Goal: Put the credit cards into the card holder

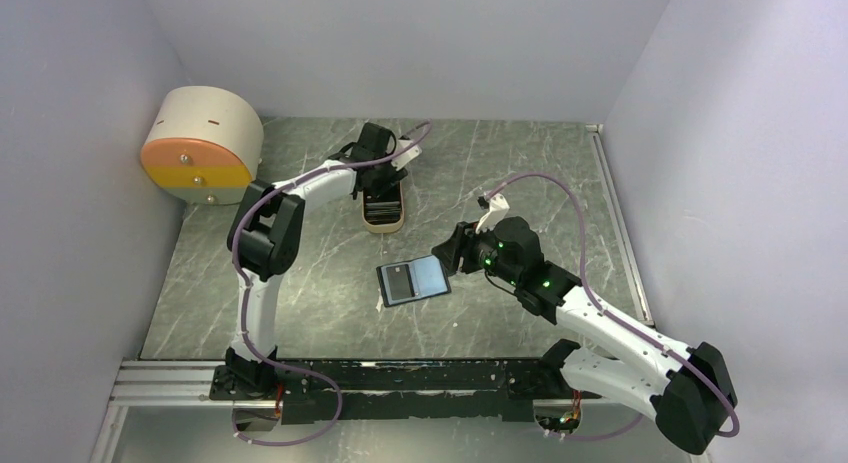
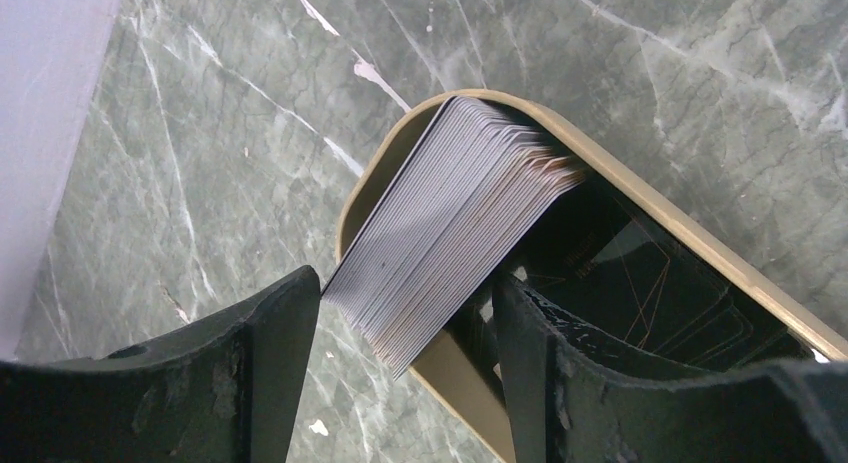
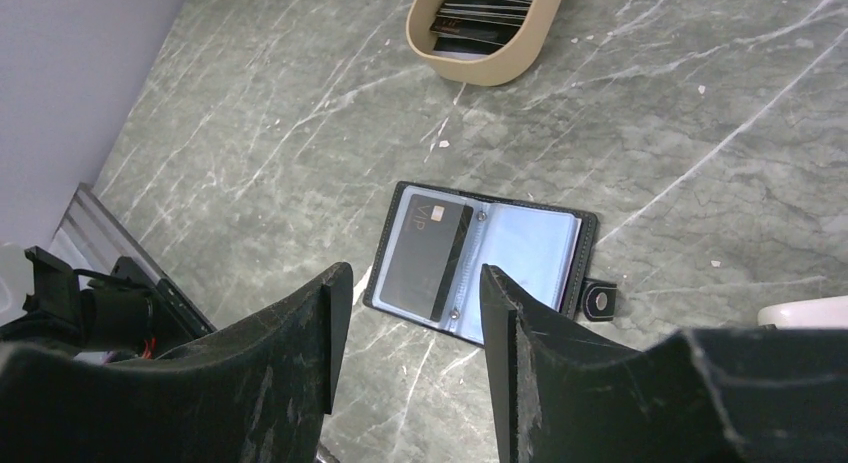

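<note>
A tan oval box [image 1: 383, 226] holds a row of dark cards. In the left wrist view a tightly packed stack of cards [image 2: 440, 223] leans at its end, with my open left gripper over it, fingertips at either side of the stack. The open card holder [image 3: 525, 258] lies on the table, a dark card marked VIP [image 3: 420, 253] in its left side. My right gripper hangs above the holder's far right, part open with nothing between its fingers.
A cream rounded cabinet [image 1: 200, 133] with orange and yellow drawers stands at the back left. Grey walls bound the marble table [image 1: 530, 153]. The table left of the holder is clear.
</note>
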